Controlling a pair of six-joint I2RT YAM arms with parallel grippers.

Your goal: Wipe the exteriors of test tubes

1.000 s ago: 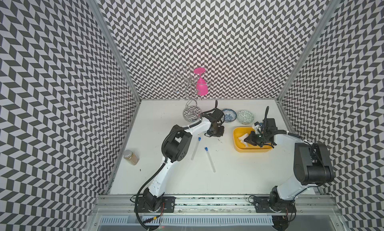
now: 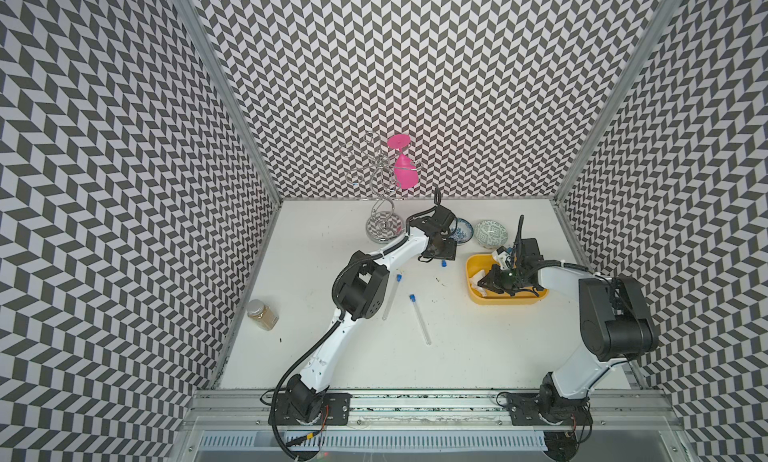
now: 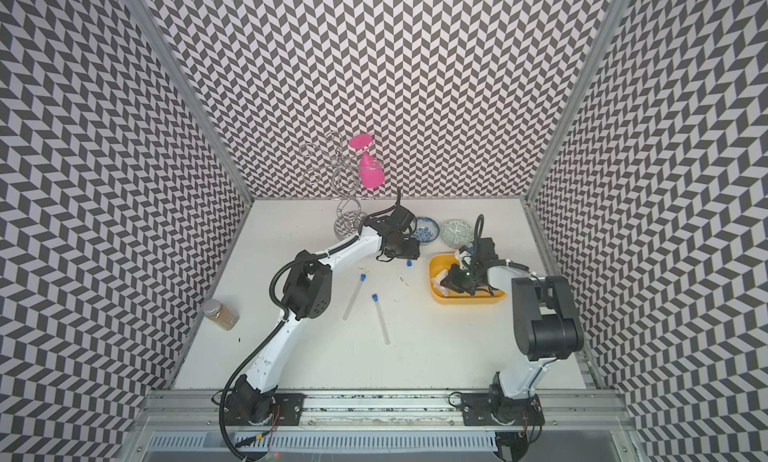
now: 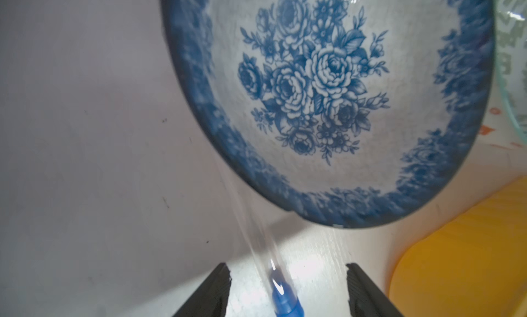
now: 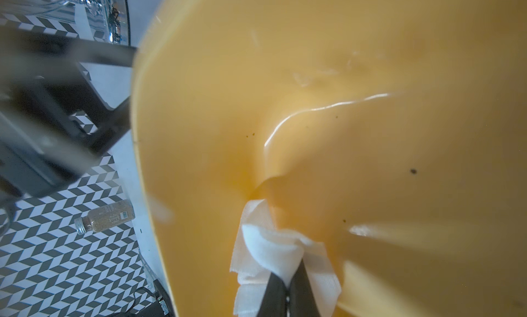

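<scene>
A clear test tube with a blue cap point(image 4: 285, 299) lies on the table just in front of the blue-flowered dish point(image 4: 329, 179). My left gripper hangs above it, fingers parted, the capped end showing between them with space on both sides. Two more blue-capped tubes, a nearer one point(image 2: 421, 322) and one to its left point(image 2: 391, 300), rest on the open table. Inside the yellow tub, my right gripper is shut on a white cloth point(image 5: 274, 245), its folds bunched around the fingertips.
A green-patterned dish point(image 2: 490, 234) stands behind the yellow tub point(image 2: 512, 300). A wire rack holding a pink glass point(image 2: 405, 172) is at the back, and a jar point(image 2: 262, 314) at the left edge. The table's front middle is clear.
My left gripper has moved slightly right and back, and a blue cap now shows by it. The right gripper has shifted left within the tub, over the white cloth.
</scene>
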